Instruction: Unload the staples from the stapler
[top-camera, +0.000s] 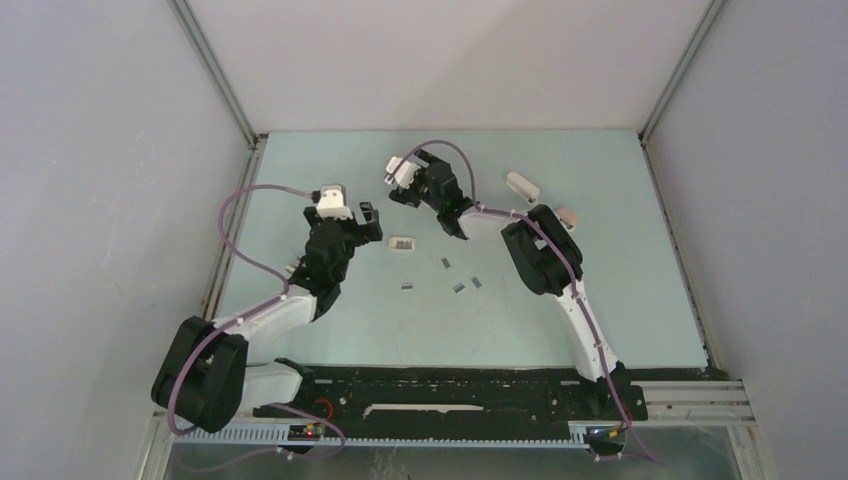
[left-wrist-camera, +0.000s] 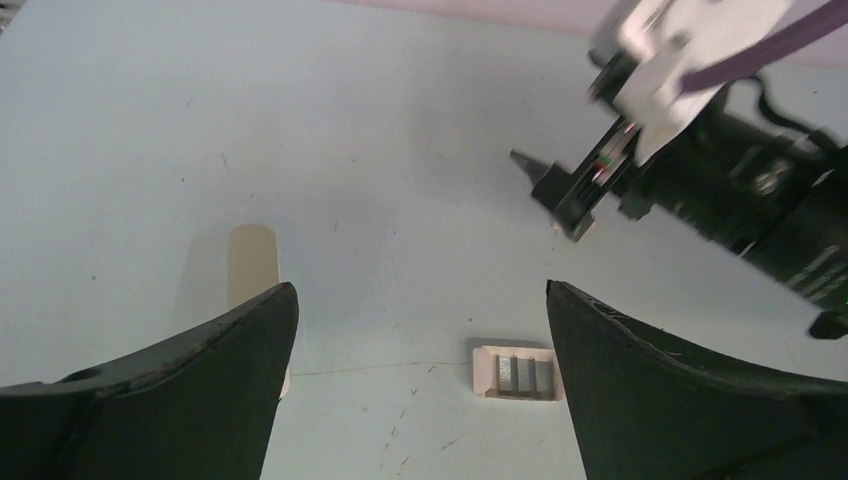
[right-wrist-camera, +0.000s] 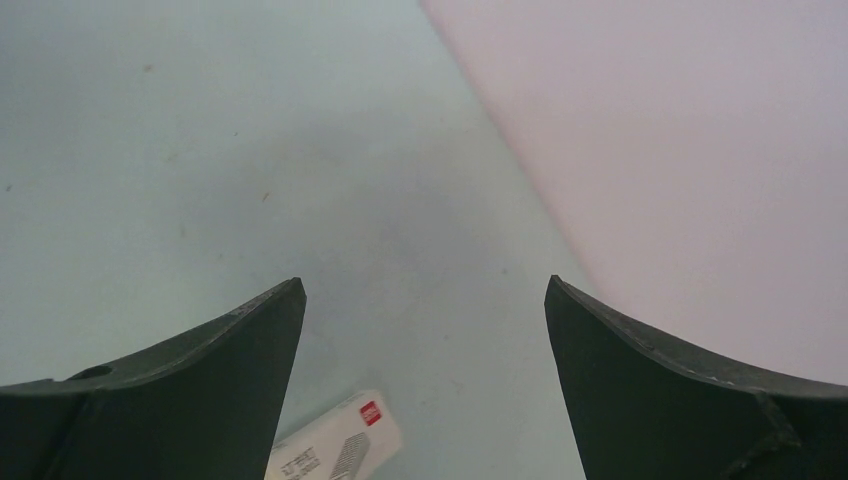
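Note:
My left gripper (top-camera: 341, 219) hangs open over the left of the mat, with nothing between its fingers. In the left wrist view a long pale object (left-wrist-camera: 254, 260) lies below it, beside a small tray (left-wrist-camera: 516, 372) of grey strips. My right gripper (top-camera: 410, 177) is open near the back centre. In the right wrist view a white item (right-wrist-camera: 338, 440) with a red label shows at the bottom, partly hidden. Which object is the stapler, I cannot tell for sure.
A long white object (top-camera: 522, 186) and a pinkish item (top-camera: 566, 219) lie at back right. Several small grey strips (top-camera: 460, 287) are scattered on the middle of the mat (top-camera: 650, 300). The back wall borders the mat. The front right is clear.

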